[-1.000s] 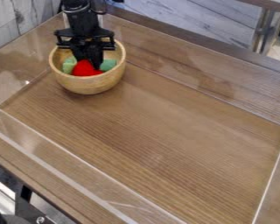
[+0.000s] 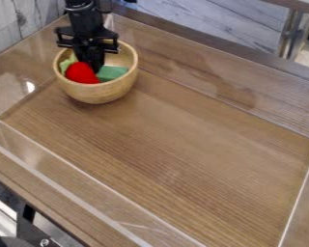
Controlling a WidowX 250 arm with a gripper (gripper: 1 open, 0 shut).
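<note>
A wooden bowl [image 2: 100, 92] sits on the table at the upper left, holding a red object [image 2: 80, 73], a green block [image 2: 112, 73] and a lighter green piece. Over the bowl's back part is my dark gripper [image 2: 86, 48], reaching down into it. Its fingertips are hard to make out, and what lies between them is hidden.
The wooden table [image 2: 196, 164] is clear to the right and front. A pale wall stands at the back left, and a pale ledge at the top right.
The red object has shifted left within the bowl, and more of the green block shows on the right. The gripper has moved slightly over the bowl.
</note>
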